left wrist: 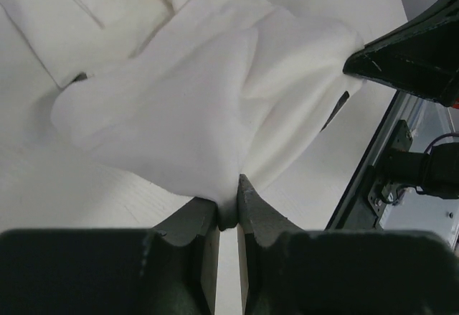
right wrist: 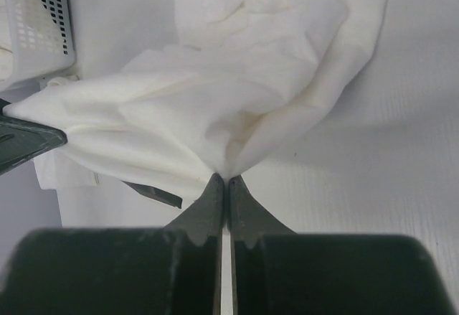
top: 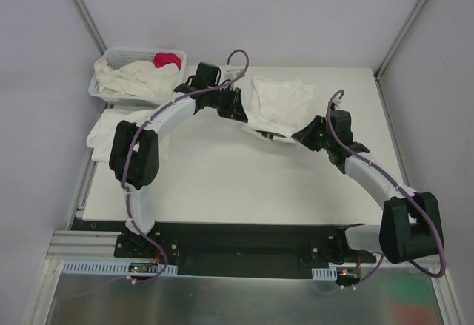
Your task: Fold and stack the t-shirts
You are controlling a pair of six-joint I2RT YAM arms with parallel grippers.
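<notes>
A white t shirt (top: pixel 281 99) lies toward the back of the table, its near edge raised and stretched between my two grippers. At the left end of that edge my left gripper (top: pixel 245 120) is shut on the cloth, which bunches between its fingertips in the left wrist view. My right gripper (top: pixel 295 138) is shut on the right end, with gathered fabric (right wrist: pixel 233 143) rising from its fingers in the right wrist view. A dark patch (top: pixel 275 135) shows beneath the raised edge. A folded white cloth (top: pixel 109 129) rests at the left of the table.
At the back left stands a white basket (top: pixel 93 86) with crumpled white cloth (top: pixel 137 79) and a red piece (top: pixel 167 59) in it. The front and middle of the table (top: pixel 229 184) are bare.
</notes>
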